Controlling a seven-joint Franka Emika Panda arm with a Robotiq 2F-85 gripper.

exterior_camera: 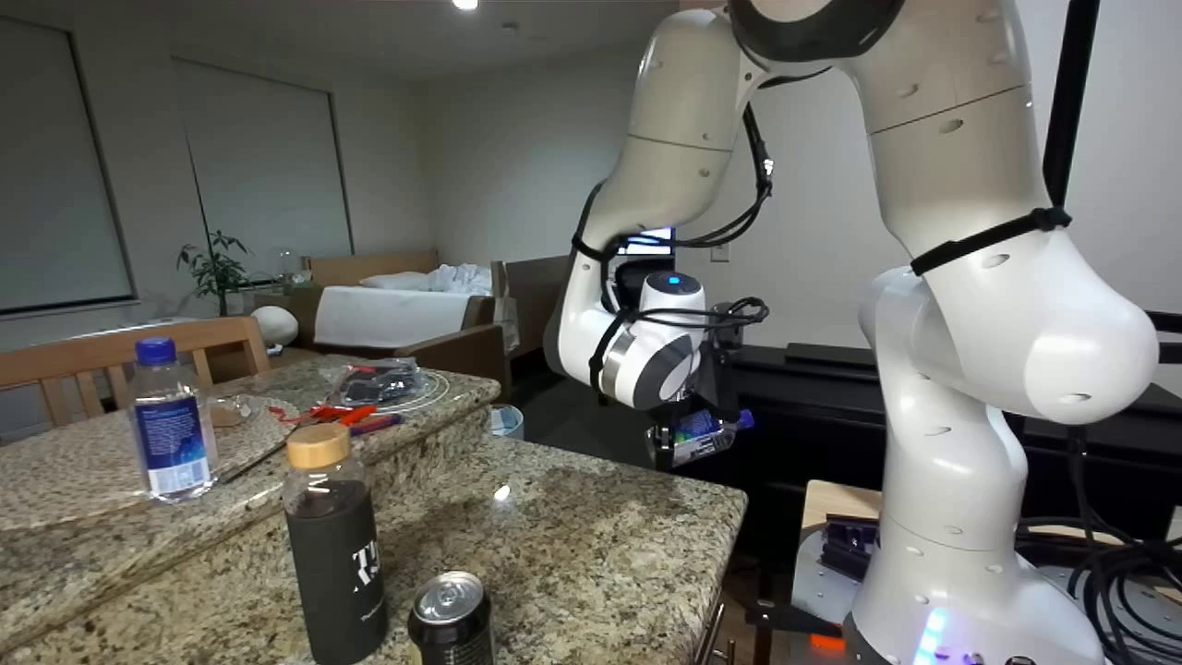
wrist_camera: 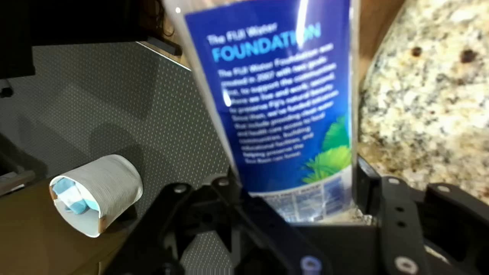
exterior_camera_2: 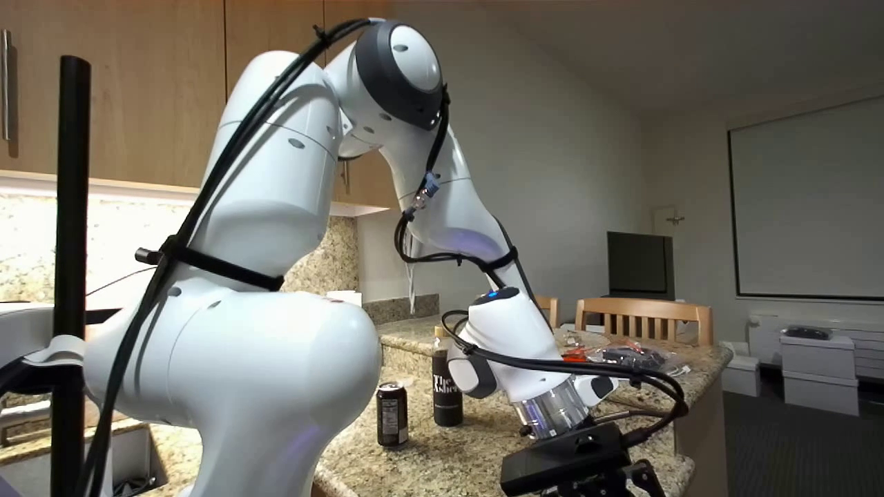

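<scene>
A clear water bottle with a blue label point(wrist_camera: 279, 96) and a blue-purple cap lies sideways between the fingers of my gripper point(exterior_camera: 670, 441). In the wrist view the gripper is shut on the bottle near the lower edge of its label, one finger on each side. The first exterior view has this bottle point(exterior_camera: 709, 436) above the far end of the granite counter point(exterior_camera: 554, 499), clear of its surface. Exterior view 2 cuts off the bottle and the fingertips at its bottom edge.
On the counter stand a dark bottle with a wooden cap point(exterior_camera: 338, 554) and a black can point(exterior_camera: 451, 621). Another blue-capped water bottle point(exterior_camera: 172, 427) is upright on the raised ledge. A white bin point(wrist_camera: 103, 190) with pale blue contents sits beyond the counter's edge, near a brown surface point(wrist_camera: 41, 233).
</scene>
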